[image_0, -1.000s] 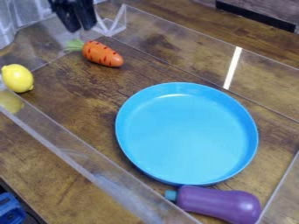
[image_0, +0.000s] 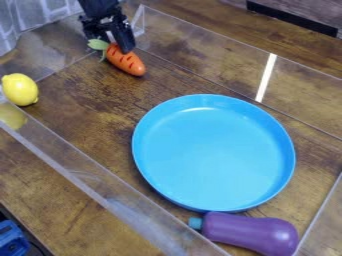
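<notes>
My black gripper (image_0: 110, 38) is low at the upper left, open, right over the upper end of an orange toy carrot (image_0: 126, 62) with green leaves. The carrot lies tilted on the wooden floor of a clear-walled tray; whether the fingertips touch it I cannot tell.
A yellow lemon (image_0: 19, 89) lies at the left. A large blue plate (image_0: 214, 152) fills the right middle, with a purple eggplant (image_0: 255, 234) below it at the tray's lower edge. Bare wood lies between carrot and plate. Clear walls (image_0: 67, 160) border the tray.
My gripper has come down onto the carrot's upper end from above. The carrot has turned steeper, its leafy end shifting up.
</notes>
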